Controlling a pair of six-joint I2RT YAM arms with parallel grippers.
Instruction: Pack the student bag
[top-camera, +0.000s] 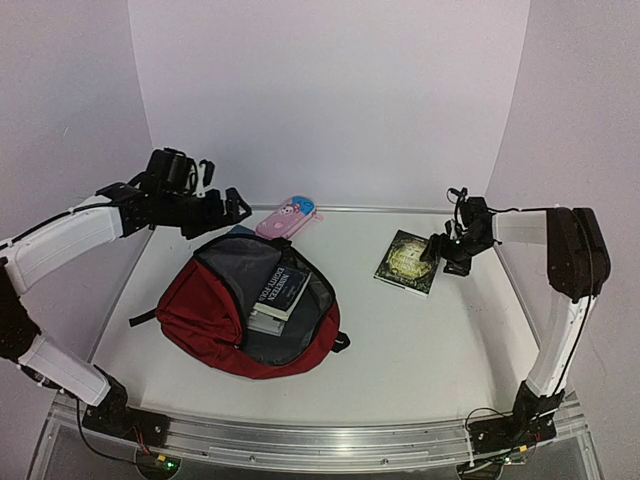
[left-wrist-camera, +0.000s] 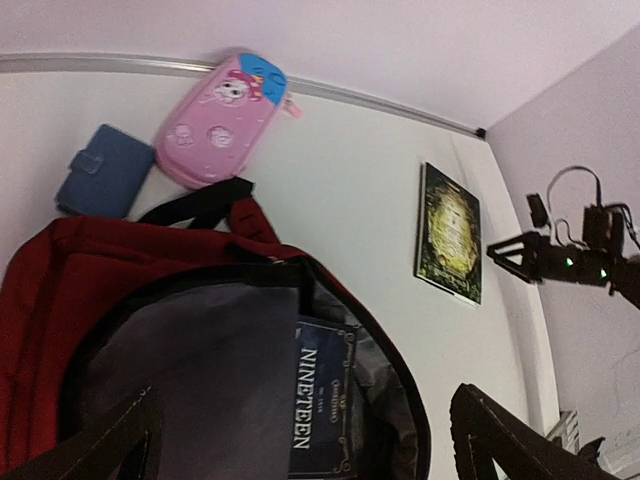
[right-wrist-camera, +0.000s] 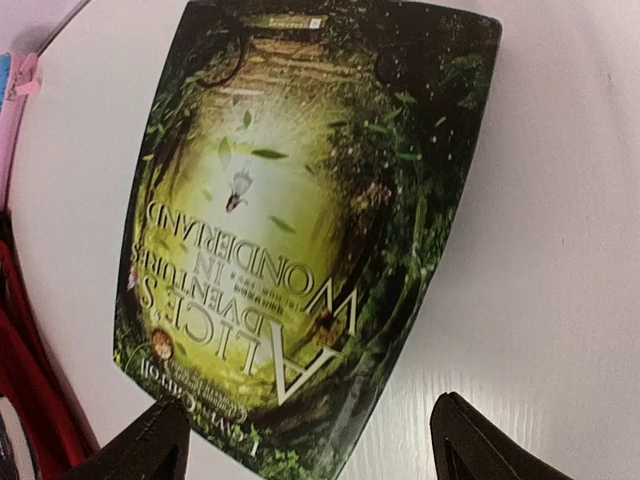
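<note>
The red and grey backpack lies open on the left of the table. Inside it rests a dark "Nineteen Eighty-Four" book, with another pale book partly beneath. A green-gold "Alice's Adventures in Wonderland" book lies flat on the right. My right gripper hovers open by that book's right side, holding nothing. Above the backpack's far side, my left gripper is open and empty. Behind the bag are a pink pencil case and a small dark blue item.
The table is bare in front of the Alice book and to the bag's right. A wall and metal rail bound the back; side walls stand close to both arms.
</note>
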